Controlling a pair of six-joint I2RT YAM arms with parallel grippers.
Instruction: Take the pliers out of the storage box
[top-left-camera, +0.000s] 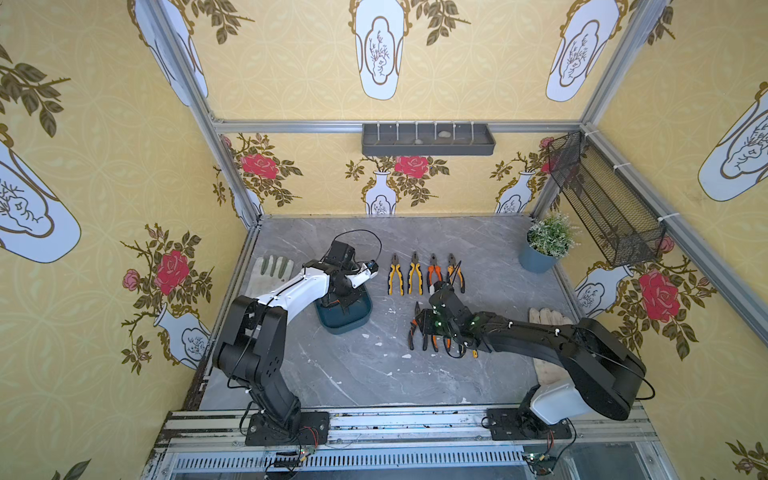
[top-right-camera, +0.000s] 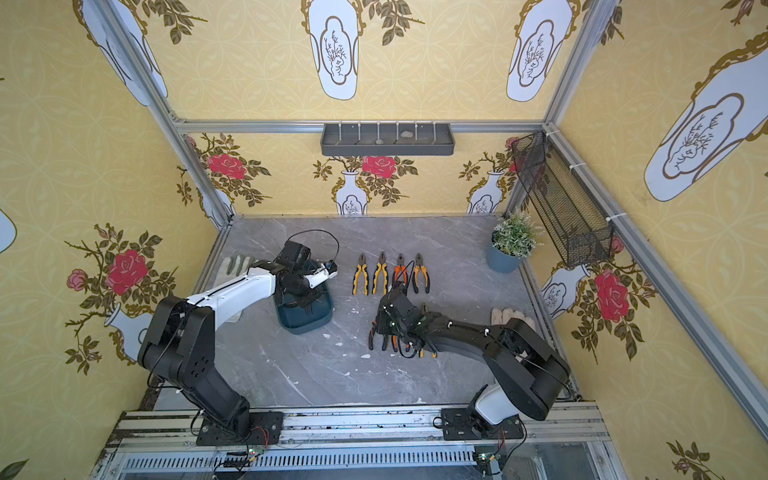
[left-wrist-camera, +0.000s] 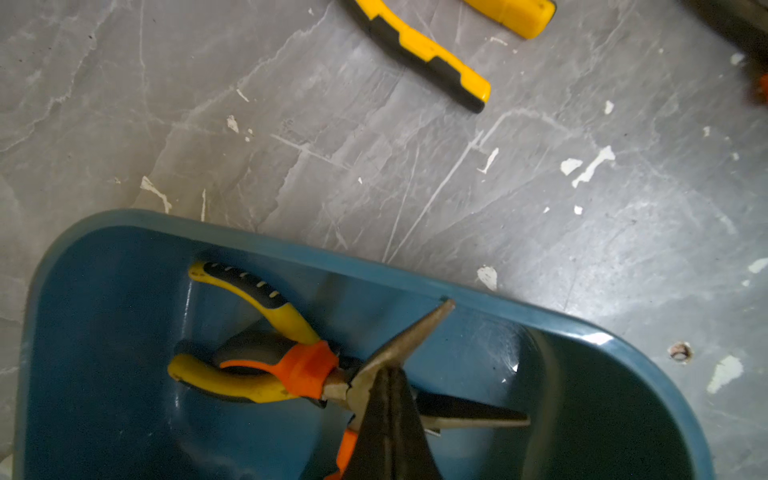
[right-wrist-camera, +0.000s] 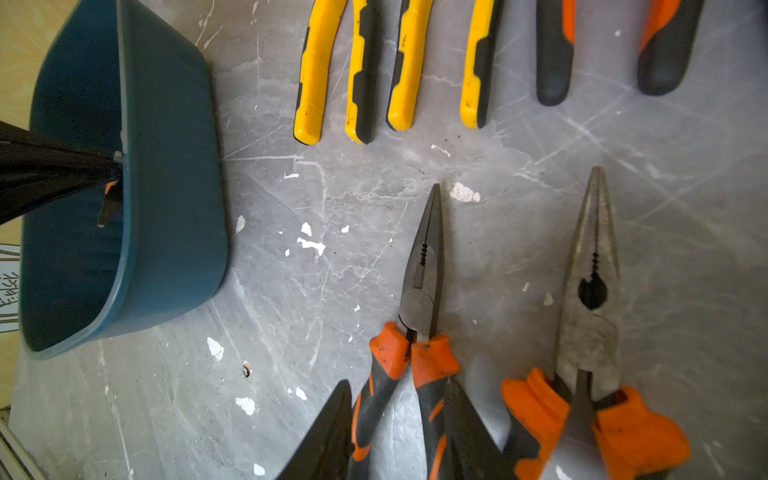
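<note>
The teal storage box (top-left-camera: 342, 324) holds two pliers, a yellow-handled pair (left-wrist-camera: 288, 316) and an orange-handled pair (left-wrist-camera: 308, 368). My left gripper is shut, down in the box over the metal plier fingers; whether anything thin is between its tips is hidden. My right gripper is part open above the orange-black long-nose pliers (right-wrist-camera: 420, 292) on the table, its tips either side of their handles. Another long-nose pair (right-wrist-camera: 588, 320) lies to their right.
A row of pliers (top-left-camera: 414, 274) lies behind the right gripper. Gloves (top-left-camera: 268, 276) lie at both sides. A potted plant (top-left-camera: 537, 252) stands back right; a mesh basket (top-left-camera: 608, 208) hangs on the right wall.
</note>
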